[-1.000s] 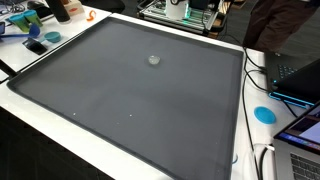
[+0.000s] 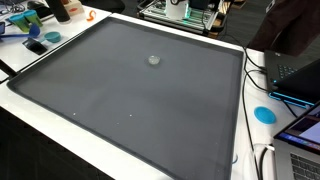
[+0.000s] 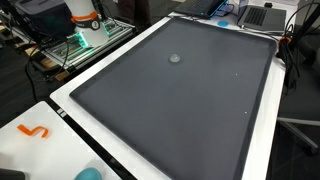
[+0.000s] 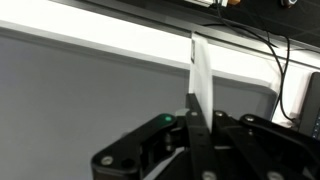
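Observation:
In the wrist view my gripper is shut. A narrow white piece runs out from its black body over the edge of the grey board. Whether that piece is the fingers themselves or something thin between them is hard to tell. A small, round, pale disc (image 2: 154, 60) lies alone on the dark grey board (image 2: 120, 95), toward its far side. From the other side, the second exterior view shows the disc (image 3: 175, 58) too. Neither exterior view shows the gripper; only the white lower arm (image 3: 88, 30) appears at the left of the second.
The white table (image 2: 75, 145) surrounds the board. A blue disc (image 2: 265, 115), cables and laptops (image 2: 298, 160) are along the right side. An orange piece (image 3: 37, 132) and a teal item (image 3: 88, 173) sit at the opposite end. Most of the board is bare.

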